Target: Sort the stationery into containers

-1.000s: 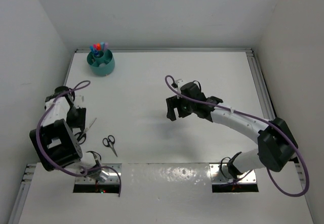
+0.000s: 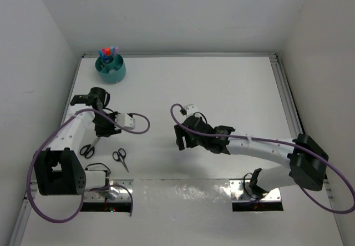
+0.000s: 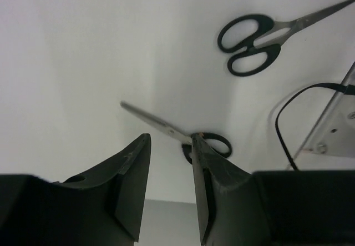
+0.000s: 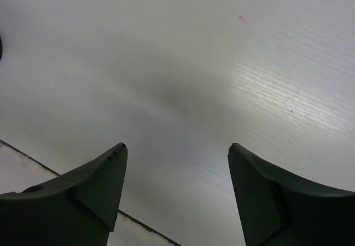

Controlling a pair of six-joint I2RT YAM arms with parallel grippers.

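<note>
Two pairs of black-handled scissors lie on the left of the table: one [image 2: 89, 150] partly under my left arm, the other [image 2: 120, 156] to its right. The left wrist view shows both scissors [image 3: 249, 46] below my left gripper, which is part open with nothing between its fingers. A teal holder [image 2: 111, 71] with colourful items stands at the back left. My right gripper [image 2: 184, 137] hangs over the middle, open and empty; the right wrist view shows only bare table between its fingers.
The middle and right of the white table [image 2: 233, 85] are clear. Walls close in at the back and sides. A black cable [image 3: 283, 124] and a metal plate [image 3: 330, 129] lie at the front edge.
My left gripper has moved right and now hangs higher over the scissors. My right arm has shifted towards the front and left of where it was a second ago.
</note>
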